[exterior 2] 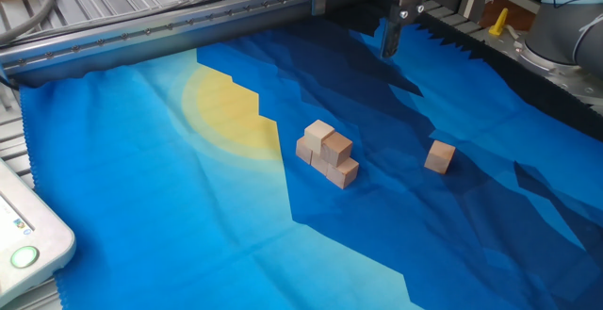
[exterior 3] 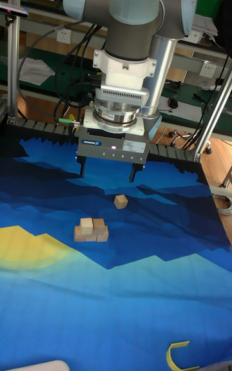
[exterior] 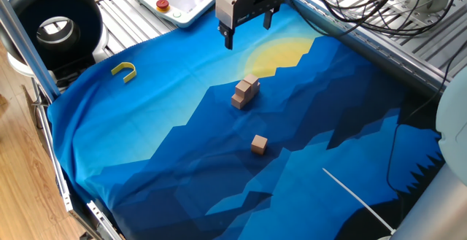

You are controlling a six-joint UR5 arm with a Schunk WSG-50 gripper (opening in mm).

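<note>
Small wooden cubes form a stack (exterior: 246, 93) on the blue cloth: in exterior view 2, two cubes, one paler (exterior 2: 318, 135) than the other, rest on a bottom row of three. A single loose cube (exterior 2: 440, 157) lies on the cloth, apart from the stack (exterior 3: 91, 230). My gripper (exterior: 248, 37) hangs above the cloth, its two dark fingers spread wide and nothing between them. From exterior view 3, the open gripper (exterior 3: 107, 177) appears higher than the cubes and clear of both the stack and the loose cube (exterior 3: 120, 201).
A yellow curved piece (exterior: 125, 71) lies near the cloth's edge. Outside the cloth sits a tablet-like panel with a red button (exterior: 162, 5). A thin white rod (exterior: 359, 200) reaches over the cloth in exterior view 1. Wide stretches of cloth (exterior: 131, 130) are bare.
</note>
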